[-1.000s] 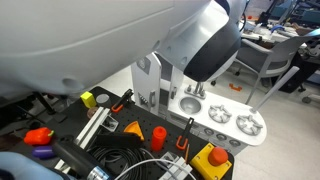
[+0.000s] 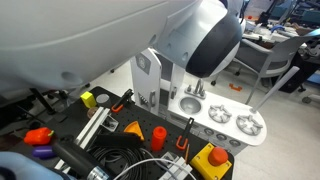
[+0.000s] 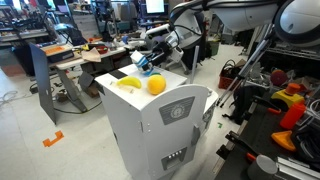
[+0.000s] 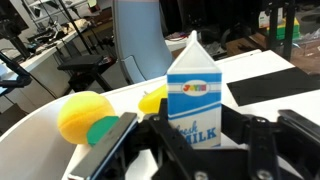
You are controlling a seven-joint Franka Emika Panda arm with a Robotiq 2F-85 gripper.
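A small toy milk carton [image 4: 194,98], blue and white with a peaked top, stands upright in the wrist view. My gripper is shut on it, one dark finger on either side of its lower part. In exterior view 2 my gripper [image 3: 149,64] is over the far part of the white cabinet's top [image 3: 125,92]; the carton is small and hard to make out there. Whether the carton's base touches a surface is hidden. In exterior view 1 only the arm [image 2: 200,45] shows, with the gripper out of sight.
A round orange-yellow toy [image 3: 156,84] and a yellow banana-shaped toy [image 3: 130,82] lie on the cabinet top close to the gripper. A toy sink [image 2: 191,105] and stove burners [image 2: 220,114] occupy the white counter. Tools and cables clutter the dark table.
The arm's outline in exterior view 1 has shifted slightly. The counter and the table items look unchanged.
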